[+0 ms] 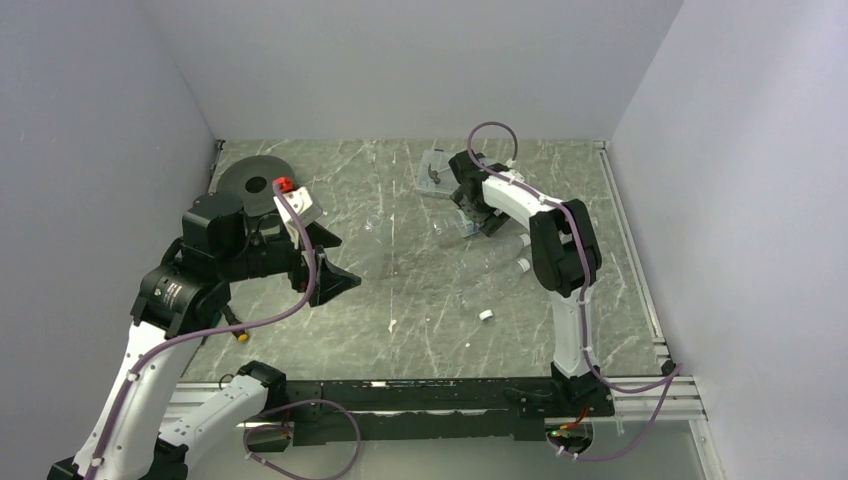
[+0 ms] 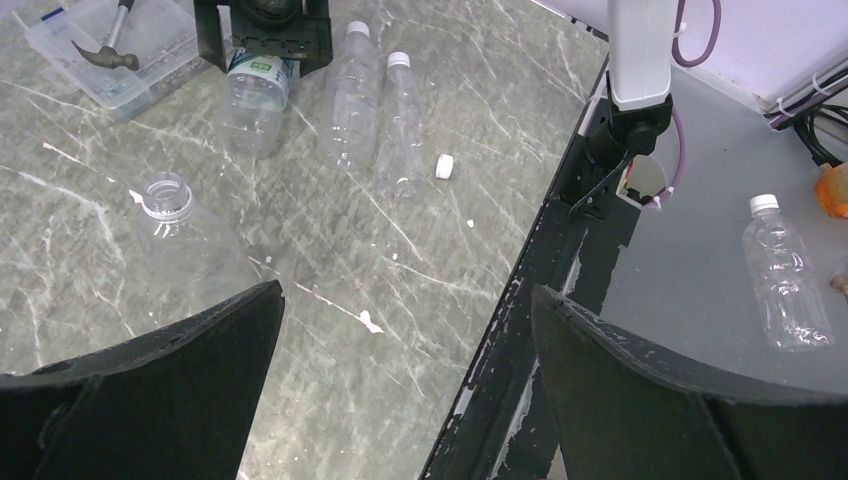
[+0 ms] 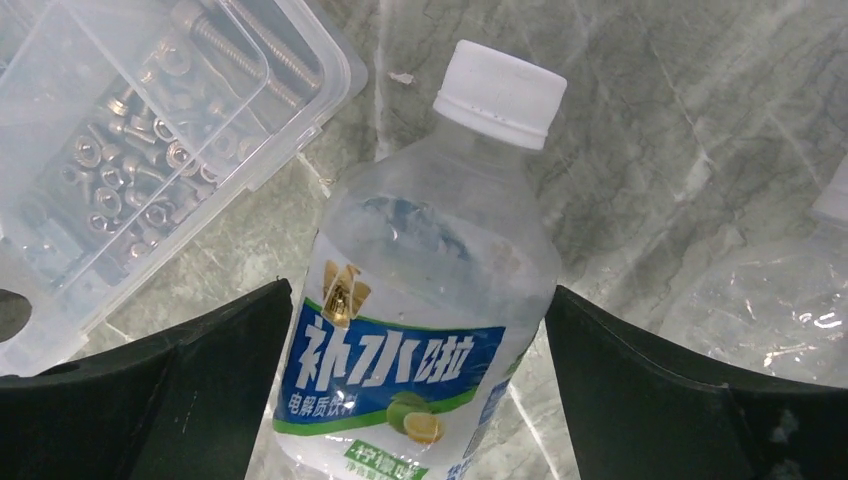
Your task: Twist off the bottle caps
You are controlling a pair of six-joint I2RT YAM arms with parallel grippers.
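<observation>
A clear bottle with a blue-and-white label [image 3: 400, 370] and a white cap [image 3: 502, 92] lies between the spread fingers of my right gripper; the gripper is open, and whether a finger touches the bottle I cannot tell. Two clear capped bottles, one wider [image 2: 350, 110] and one slimmer [image 2: 400, 130], lie side by side to its right. An uncapped clear bottle [image 2: 185, 235] sits nearer the left arm. One loose white cap [image 2: 445, 166] rests on the table. My left gripper [image 1: 345, 258] hangs open at the left with nothing between its fingers.
Behind the labelled bottle is a clear plastic box [image 3: 330, 85] of screws and a hammer [image 2: 108, 52]. A dark round disc [image 1: 240, 180] lies at the back left. The table's front middle is mostly bare.
</observation>
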